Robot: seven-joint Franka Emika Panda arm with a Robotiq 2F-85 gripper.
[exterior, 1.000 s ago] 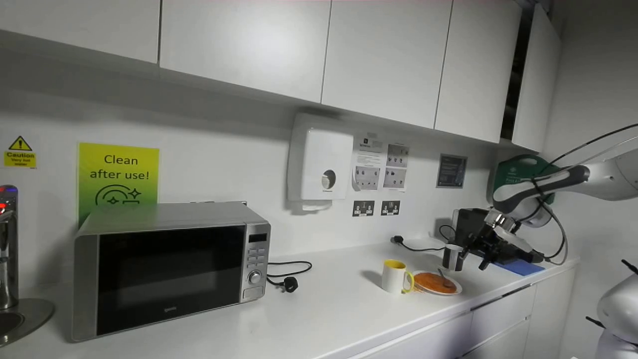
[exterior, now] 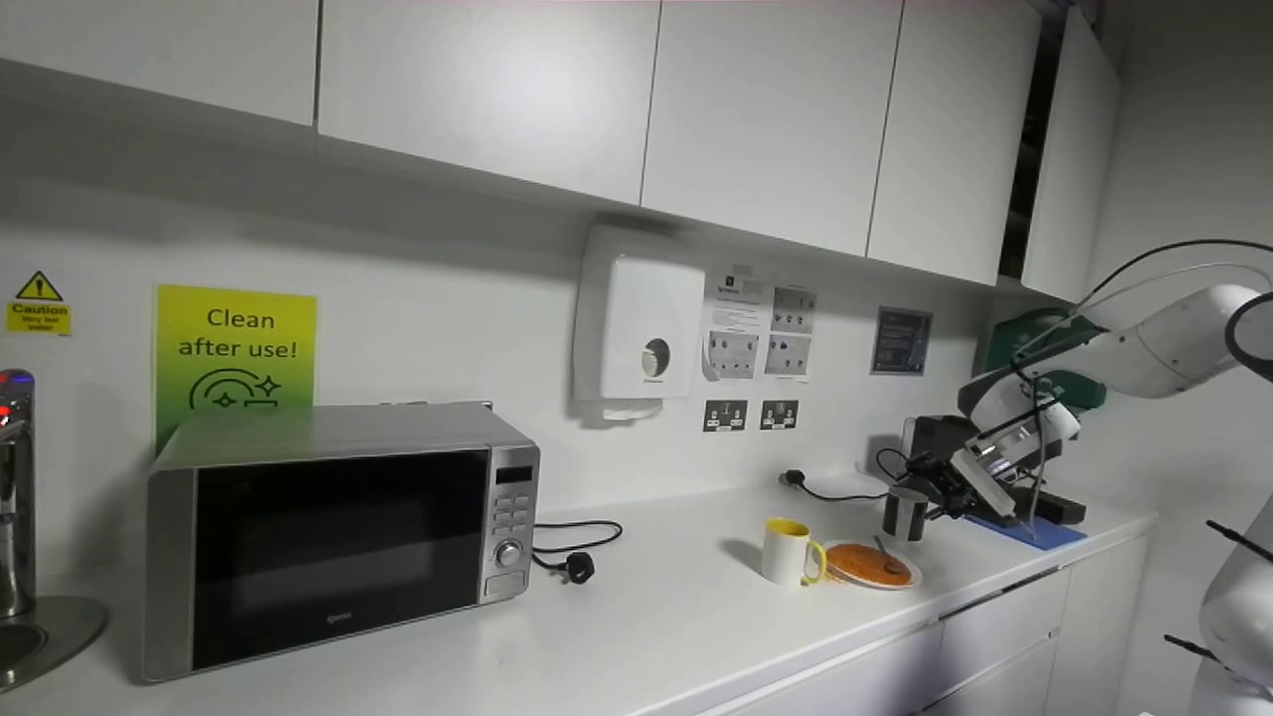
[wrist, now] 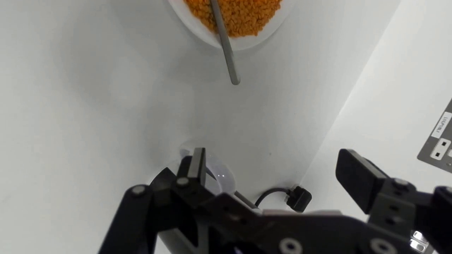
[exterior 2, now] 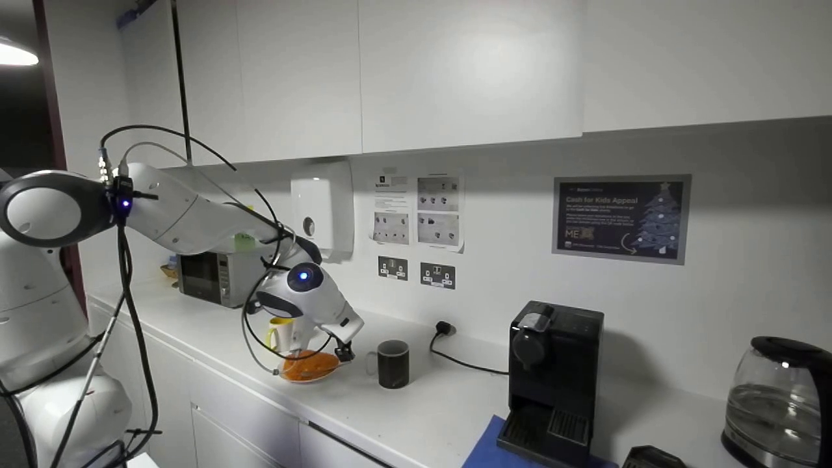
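Observation:
A dark mug (exterior 2: 393,365) stands upright on the counter; in the wrist view it is mostly hidden behind the left finger (wrist: 197,165). My gripper is open, its fingers wide apart with no object visibly held between them. In exterior view 1 the gripper (exterior: 943,491) overlaps the dark mug (exterior: 903,520), at about rim height or above. Beside the mug is a white plate (wrist: 199,31) of orange grains (wrist: 250,19), with a spoon (wrist: 229,53) whose handle sticks out over the rim. A white mug with yellow inside (exterior: 785,555) stands beyond the plate.
A black coffee machine (exterior 2: 555,374) sits on a blue mat (exterior 2: 483,446), with a glass kettle (exterior 2: 768,405) farther right. A plug and cable (exterior 2: 444,329) lie along the wall. The counter between microwave (exterior: 346,543) and white mug is largely clear.
In exterior view 1 my gripper has moved left, now overlapping the dark mug, and its wrist has turned. The mugs, plate and spoon look unmoved.

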